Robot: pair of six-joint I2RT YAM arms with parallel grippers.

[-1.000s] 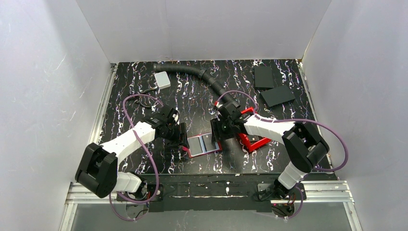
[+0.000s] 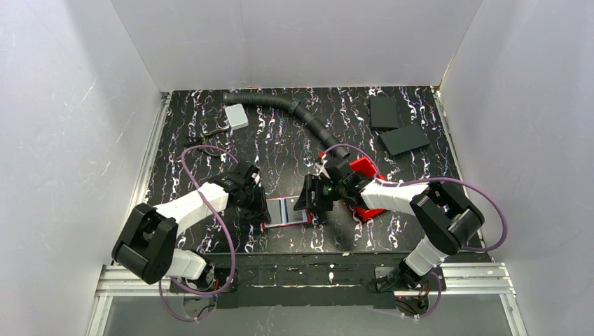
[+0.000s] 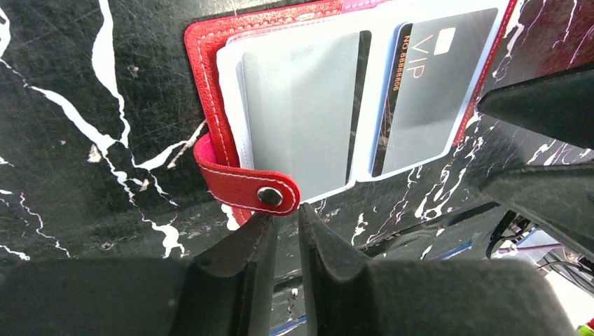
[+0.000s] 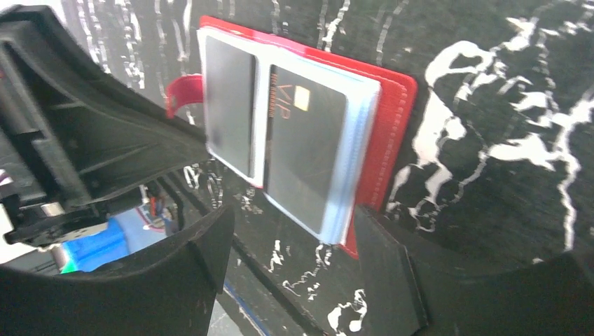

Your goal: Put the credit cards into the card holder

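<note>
The red card holder (image 2: 284, 211) lies unfolded between the arms. Its two halves show clear pockets with grey cards, a plain one (image 3: 301, 105) on the left and one marked VIP (image 3: 438, 91) on the right. The red strap (image 3: 245, 187) with its metal snap curls over the left card's lower corner. My left gripper is shut to a narrow gap at the strap's tip; nothing shows clearly between its fingers. Over the holder's right half, my right gripper stands open, one finger (image 4: 375, 234) at the holder's red right margin.
Behind my right arm lies a red open case (image 2: 363, 166). Two dark flat boxes (image 2: 383, 112) sit at the back right, and a black hose (image 2: 280, 103) curves across the back. A small white box (image 2: 236, 116) stands at the back left.
The holder has shifted left toward my left gripper and turned straighter. My right gripper has moved left over its right half. The left arm is nearly still.
</note>
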